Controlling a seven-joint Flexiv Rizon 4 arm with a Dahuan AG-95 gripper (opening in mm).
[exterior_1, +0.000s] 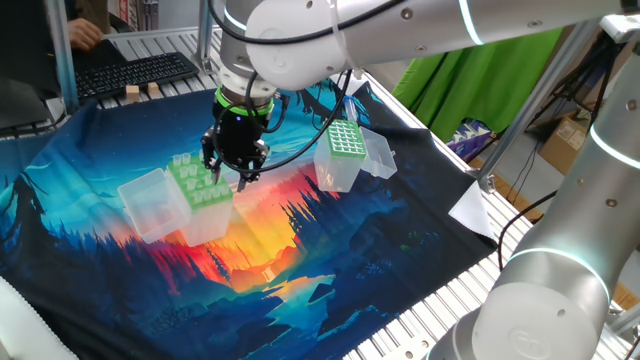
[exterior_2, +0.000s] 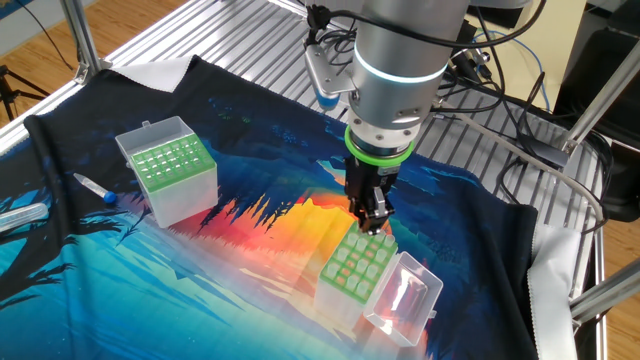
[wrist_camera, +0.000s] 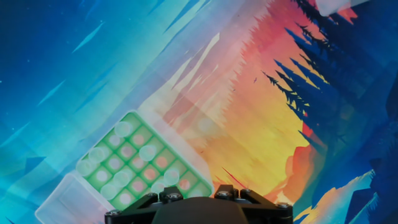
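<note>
My gripper hangs over the edge of a clear box with a green rack, its fingers apart and nothing visible between them. In the wrist view the two fingers stand apart at the lower edge, in front of part of the green rack. Translucent tube caps or tips fill some of its holes; others look empty. From the second exterior side, the gripper is just above the rack. A second box with a green rack stands apart, its holes apparently empty.
Open clear lids lie against the boxes. A pen with a blue end and a whitish marker-like object lie on the printed cloth. Bare cloth spreads in front. A keyboard is at the back left.
</note>
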